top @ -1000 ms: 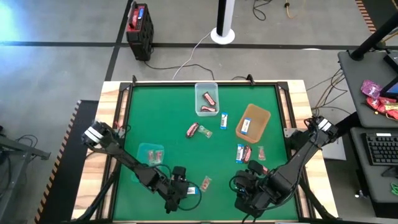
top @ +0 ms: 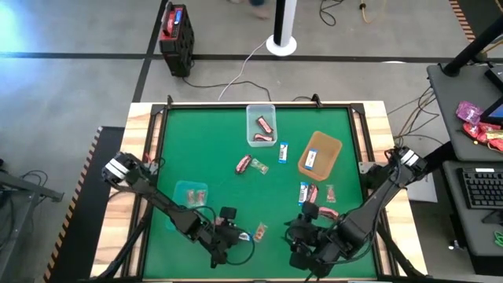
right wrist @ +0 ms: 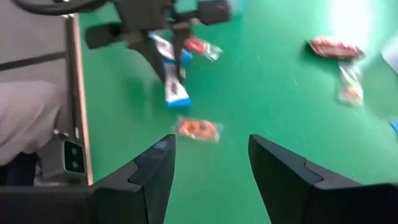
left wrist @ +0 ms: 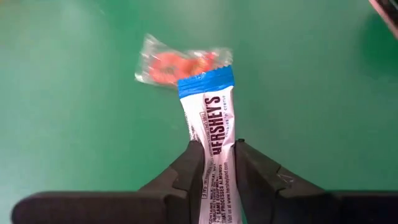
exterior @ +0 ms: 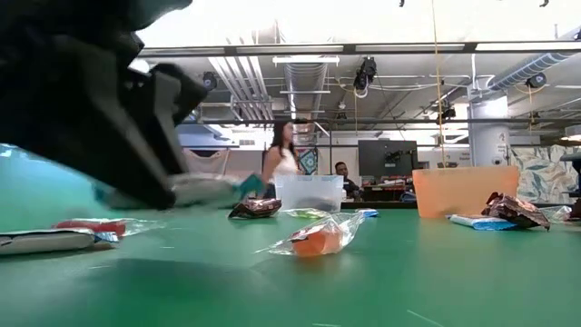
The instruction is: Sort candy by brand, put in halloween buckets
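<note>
In the left wrist view a white Hershey's bar [left wrist: 214,124] with a blue end is pinched by my left gripper, shut on it. A clear-wrapped gummy [left wrist: 171,67] appears past the bar's tip. My right gripper stands open, nothing between its fingers, over the mat. The orange container [top: 333,148] holds a Hershey's bar [top: 310,158]. Two dark red wrapped candies [top: 265,125] lie in the clear container [top: 251,112]. Pale red packets [top: 201,196] sit in the blue-tinted container [top: 178,189], partly behind my left arm.
Loose on the green mat [top: 204,141] are a dark red candy [top: 244,163], a clear packet [top: 260,166] and a Hershey's bar [top: 283,152]. Several more candies, among them a Hershey's bar [top: 303,192], lie below the orange container. The mat's upper left is bare.
</note>
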